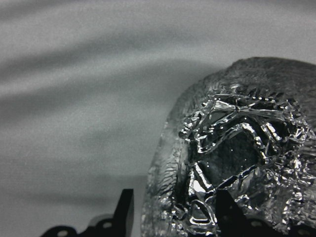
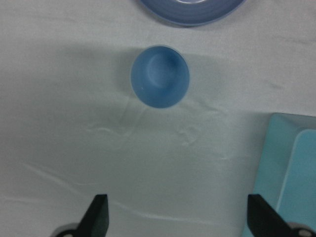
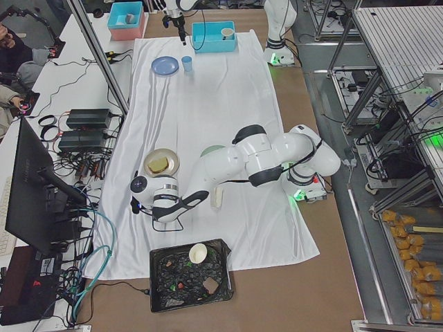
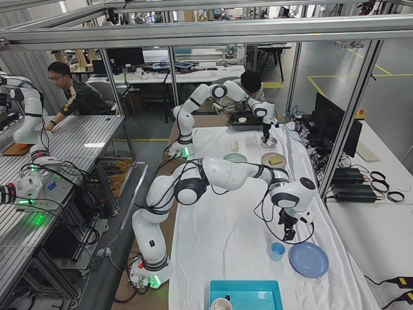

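In the left wrist view my left gripper stands open over the rim of a crinkled foil-lined bowl [image 1: 237, 148], also seen silvery in the camera right view [image 4: 271, 143]; the arm mostly hides it in the camera left view. My right gripper is open and empty above the white cloth [image 2: 148, 158], with a blue cup [image 2: 160, 76] and blue plate [image 2: 192, 15] ahead of it and a turquoise bin [image 2: 301, 173] at its right.
A tan plate [image 3: 149, 155] holds a yellow item [image 3: 158, 165]. A pale green plate [image 4: 234, 157] and a black tray [image 3: 173, 297] with a cream cup [image 3: 198, 253] stand nearby. A white cup [image 3: 227, 34] is in the bin. Monitor and cables line one side.
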